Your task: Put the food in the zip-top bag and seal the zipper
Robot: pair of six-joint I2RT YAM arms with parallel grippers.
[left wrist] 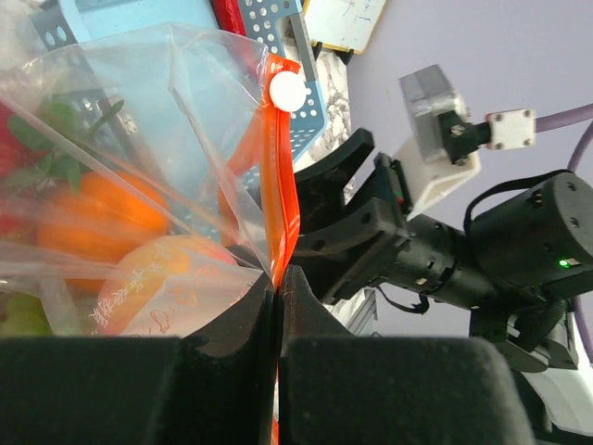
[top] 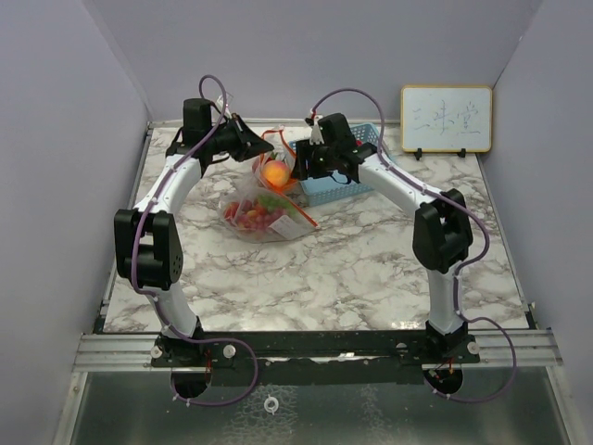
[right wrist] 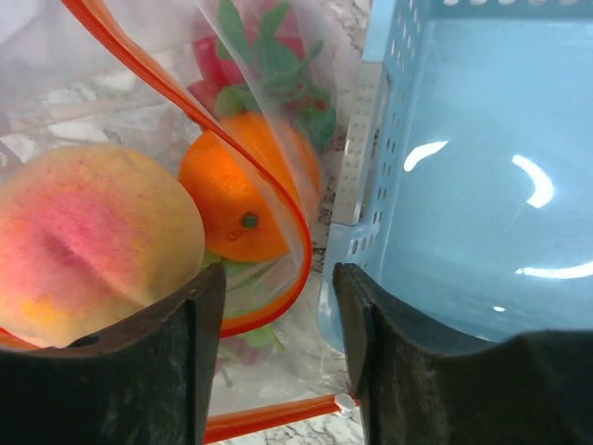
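Note:
My left gripper (top: 269, 146) is shut on the orange zip edge of an open clear zip top bag (left wrist: 148, 83); a white slider (left wrist: 288, 91) sits on that edge. Inside this bag are a peach (right wrist: 88, 246), an orange (right wrist: 246, 185) and a red item with green leaves (right wrist: 269, 56). At the mouth's right side, my right gripper stands part open. The bag's curved orange rim (right wrist: 307, 246) passes between its fingers, not clamped. A second bag (top: 264, 218) with red and green fruit lies in front, its orange zip (right wrist: 278, 413) looking closed.
A blue basket (top: 338, 193) stands right beside the bag, under the right arm, with something red in it. Behind it on the right is a small whiteboard (top: 447, 119). The front and right of the marble table (top: 371, 278) are otherwise clear.

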